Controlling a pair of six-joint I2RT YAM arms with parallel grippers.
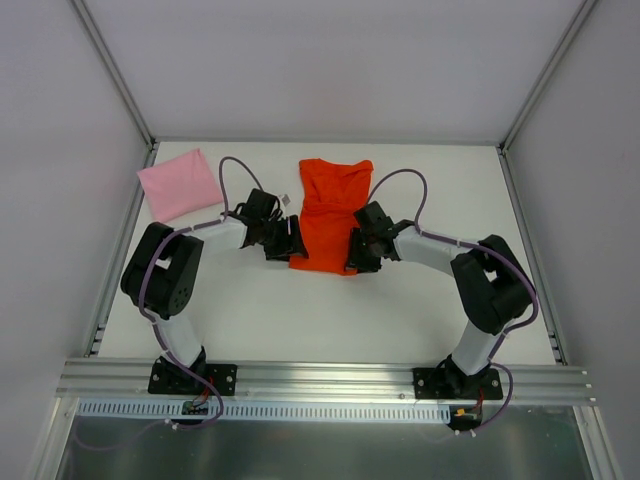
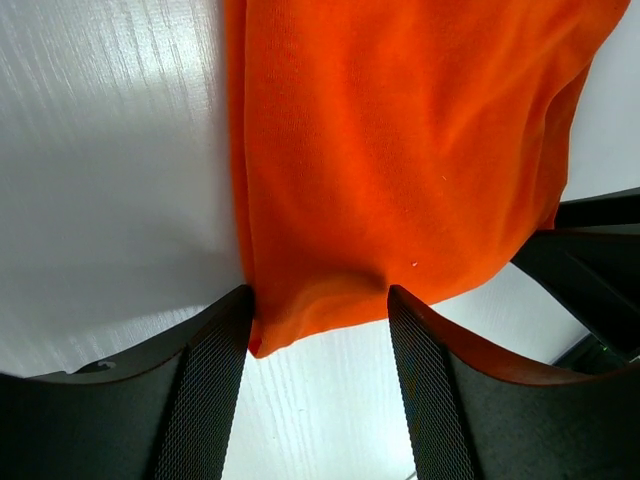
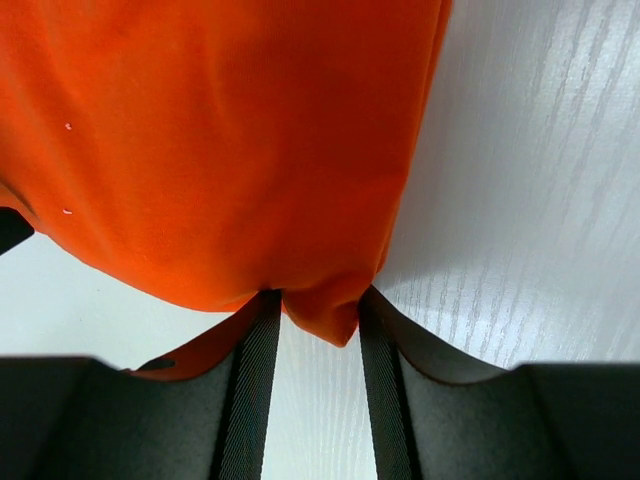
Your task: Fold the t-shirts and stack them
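Note:
An orange t-shirt (image 1: 324, 236), partly folded, lies mid-table with its near edge toward me. Over its near left corner, my left gripper (image 1: 287, 254) is partly open; the left wrist view shows that corner of the shirt (image 2: 340, 150) between the spread fingers. At the near right corner my right gripper (image 1: 362, 262) stands narrower. In the right wrist view, the fingertips (image 3: 268, 310) lie on either side of a bunched corner of the shirt (image 3: 280, 150), with a gap still between them. A pink folded cloth (image 1: 180, 185) lies at the far left.
Bare white table (image 1: 260, 320) is in front of the shirt, and clear room lies at the far right. Dark parts of the opposite arm show at the edge of each wrist view.

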